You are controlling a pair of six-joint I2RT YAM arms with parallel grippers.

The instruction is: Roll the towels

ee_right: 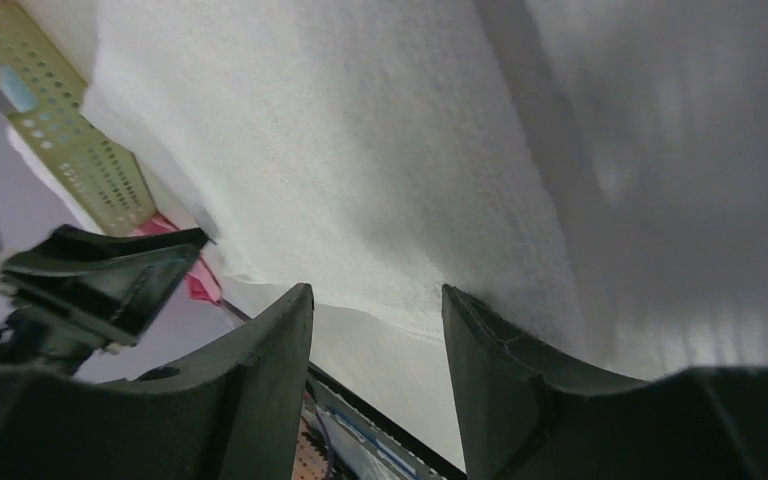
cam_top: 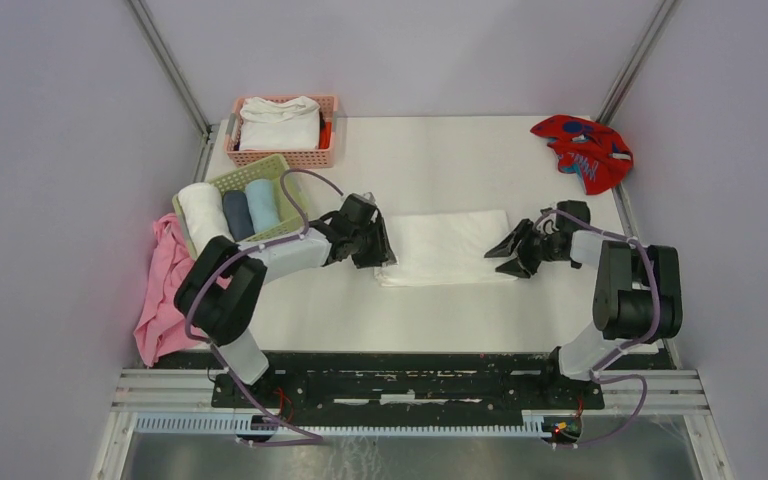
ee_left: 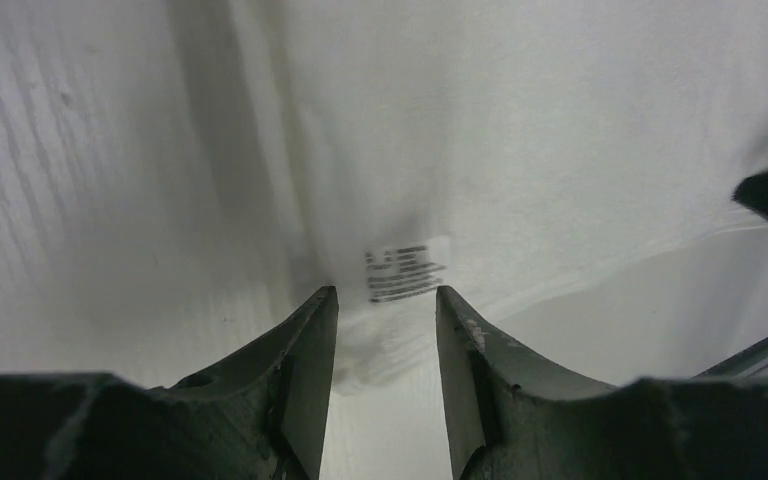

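Observation:
A folded white towel point(cam_top: 448, 249) lies flat as a wide strip in the middle of the table. At its left end, my left gripper point(cam_top: 388, 261) is partly open; in the left wrist view a printed label point(ee_left: 405, 272) on the towel point(ee_left: 550, 140) shows beyond the gap between its fingertips. Over the towel's right end stands my right gripper point(cam_top: 495, 259), open. Its fingers point(ee_right: 285, 340) have the towel point(ee_right: 360, 180) beneath and ahead of them in the right wrist view, with no cloth clearly pinched. Whether either gripper's tips touch the cloth, I cannot tell.
A green basket point(cam_top: 286, 230) with several rolled towels stands at left, partly behind my left arm. Behind it is a pink basket point(cam_top: 305, 159) of cloth. Pink cloth point(cam_top: 162, 290) lies at left, red cloth point(cam_top: 585, 150) at back right. The table's front is clear.

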